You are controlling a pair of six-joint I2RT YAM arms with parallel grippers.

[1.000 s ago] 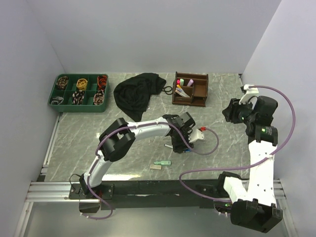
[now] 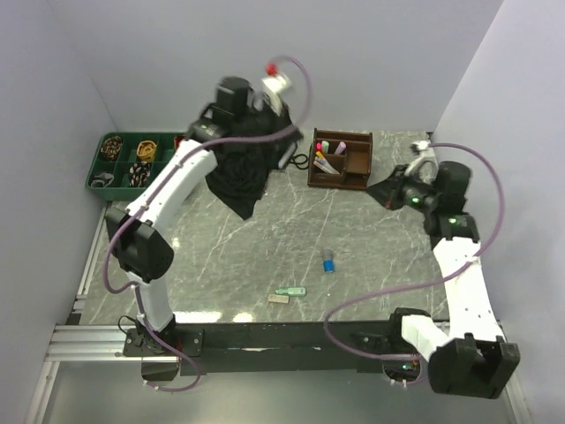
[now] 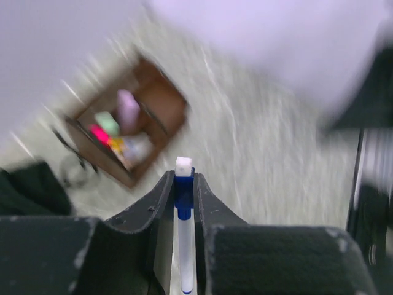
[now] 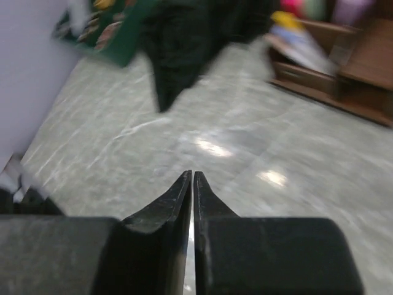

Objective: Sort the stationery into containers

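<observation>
My left gripper, high over the back of the table and blurred in the top view, is shut on a blue-and-white marker, held upright. My right gripper, at the right, has its fingertips together with nothing visible between them. The wooden organizer at the back holds several pens and markers. A blue item lies on the table's middle right; a green item and a small beige block lie near the front edge.
A green divided box with coiled items stands at back left. A black cloth and black scissors lie left of the organizer. The middle of the grey table is clear.
My left arm has swung up and back from the table's middle, taking the marker along. My right gripper has moved slightly left.
</observation>
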